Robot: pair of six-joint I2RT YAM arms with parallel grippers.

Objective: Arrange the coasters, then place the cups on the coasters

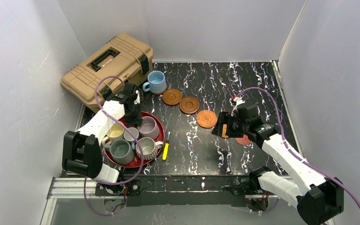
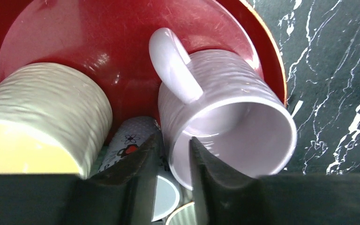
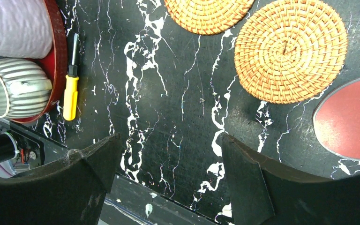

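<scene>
My left gripper is low over the red tray of mugs, fingers apart at the left rim of the lilac mug; I cannot tell if they touch it. A cream mug lies beside it. My right gripper hangs open and empty over the bare counter, near woven coasters and a red round coaster. Brown coasters sit at the middle back.
A yellow screwdriver lies right of the tray. A blue mug stands at the back by a tan case. The middle front counter is clear.
</scene>
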